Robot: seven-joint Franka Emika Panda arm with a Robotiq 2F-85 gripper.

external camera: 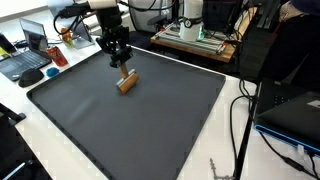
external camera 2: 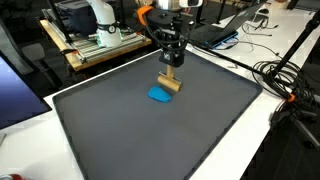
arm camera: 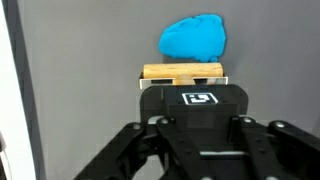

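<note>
A T-shaped wooden tool (external camera 2: 171,82) is held just above the dark grey board, its handle upward and its wide block off the surface. My gripper (external camera 2: 169,67) is above it, shut on the handle. In exterior view 1 the wooden tool (external camera: 127,83) shows below the gripper (external camera: 124,66). The wrist view shows the block of the tool (arm camera: 183,71) lying crosswise, with the handle mostly hidden by the gripper body. A small lump of blue modelling clay (arm camera: 194,38) lies close beside the block. Exterior view 2 shows the blue clay (external camera 2: 159,94) too; exterior view 1 hides it.
The grey board (external camera: 150,125) is otherwise bare, with wide free room around the tool. Cables (external camera: 240,110) run over the white table past the board's edge. Behind the board stand a laptop (external camera: 37,38) and a wooden stand (external camera: 195,40).
</note>
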